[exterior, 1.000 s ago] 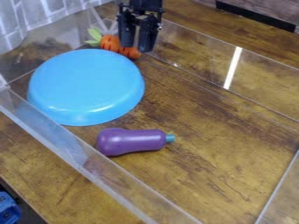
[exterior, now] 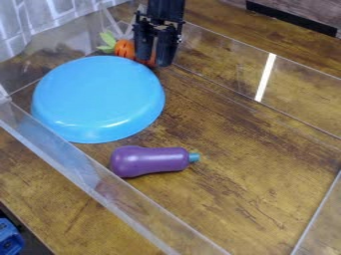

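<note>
The black gripper [exterior: 158,45] is at the top centre, low beside an orange carrot-like toy [exterior: 126,49] with green leaves. Whether its fingers are open or shut around the toy is hard to tell. A blue domed disc [exterior: 98,92] lies upside down or face down at the left. A purple eggplant toy [exterior: 150,160] with a teal tip lies below it.
Clear plastic walls edge the wooden surface [exterior: 246,169] on several sides. The middle and right of the surface are clear. A blue object [exterior: 7,239] shows at the lower left corner, outside the wall.
The gripper has shifted very slightly, and the orange toy appears a little more hidden behind it. The other objects have not moved.
</note>
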